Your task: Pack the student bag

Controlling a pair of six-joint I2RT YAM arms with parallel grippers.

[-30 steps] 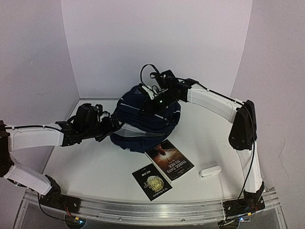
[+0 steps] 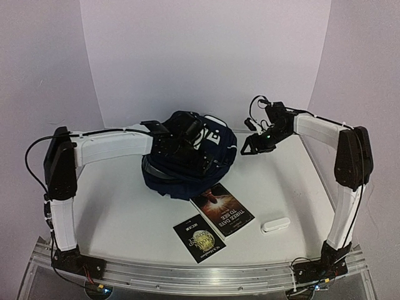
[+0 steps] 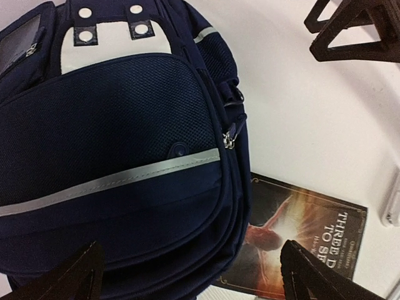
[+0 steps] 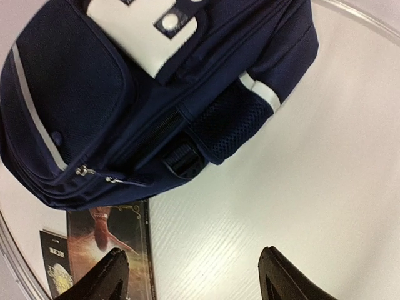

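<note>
A navy backpack (image 2: 162, 178) with white patches lies at the back centre, its front pocket facing up in the left wrist view. My left gripper (image 2: 209, 164) hangs over the bag's right part, fingers apart and empty in its wrist view (image 3: 192, 275). My right gripper (image 2: 249, 145) is right of the bag, raised, fingers apart with nothing between (image 4: 194, 269). A book titled "Three Days to See" (image 2: 222, 209) lies before the bag, with a smaller black book (image 2: 199, 237) at its front left.
A white oblong case (image 2: 275, 225) lies at the front right of the white table (image 2: 287, 181). Walls close in the back and sides; the table is otherwise bare on the left and right.
My left arm has swung right and slightly back over the backpack. My right arm has withdrawn rightward from above it. The bag's front looks less gaping; the books and case are unmoved.
</note>
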